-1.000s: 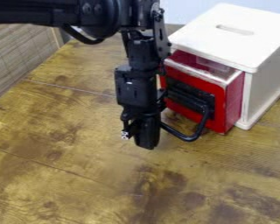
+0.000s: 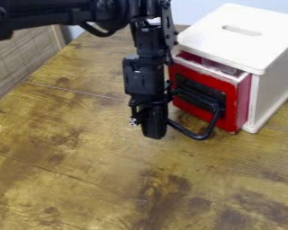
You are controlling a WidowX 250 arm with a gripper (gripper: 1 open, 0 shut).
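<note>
A toy oven with a white body (image 2: 238, 38) and a red front (image 2: 230, 120) stands at the upper right of the camera view, its black door panel upright in the red frame. A black bar handle (image 2: 197, 134) juts from the front toward the lower left. My black gripper (image 2: 149, 124) hangs pointing down just left of the front, by the handle's near end. Whether its fingers are apart, or have anything between them, I cannot tell.
The wooden table (image 2: 75, 171) is clear across the left and foreground. A tiled wall or panel (image 2: 14, 63) runs along the back left.
My gripper has risen slightly, its lower end now higher in the view than before. The oven's red front and black handle have slid a little further into the white body.
</note>
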